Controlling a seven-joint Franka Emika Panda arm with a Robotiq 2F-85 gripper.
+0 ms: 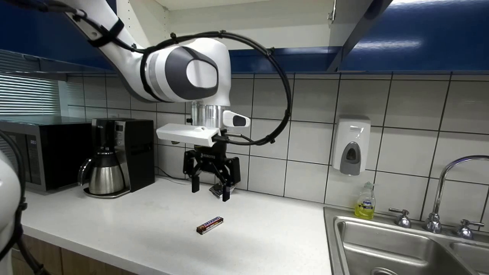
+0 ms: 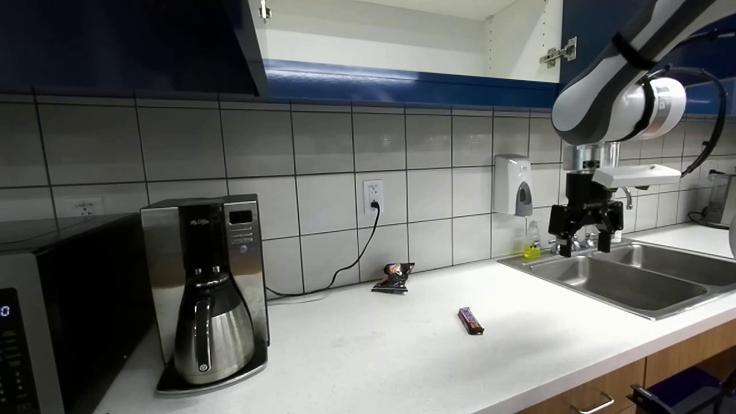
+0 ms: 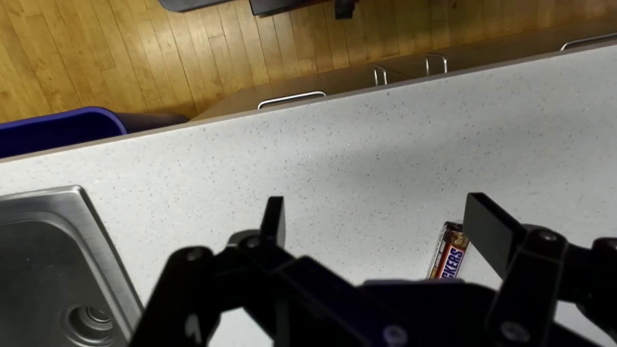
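A Snickers bar [image 1: 209, 225] in a brown wrapper lies flat on the white counter [image 1: 137, 229]. The wrist view shows the upper part of the bar [image 3: 451, 252] beside the right finger, its lower end hidden by the gripper's body. My gripper [image 1: 210, 193] hangs above the counter, fingers pointing down and spread wide, with nothing between them. In exterior view 2 the gripper [image 2: 585, 249] appears well above and to the right of the bar [image 2: 471, 321]. A dark crumpled snack bag [image 2: 394, 277] rests near the tiled wall.
The coffee maker [image 2: 241, 276] and microwave [image 1: 59, 153] stand on the left. To the right are the sink [image 1: 389, 238], a yellow soap bottle [image 1: 365, 204] and a wall dispenser [image 1: 351, 146]. An open cupboard [image 2: 379, 34] is overhead. Around the bar the counter is bare.
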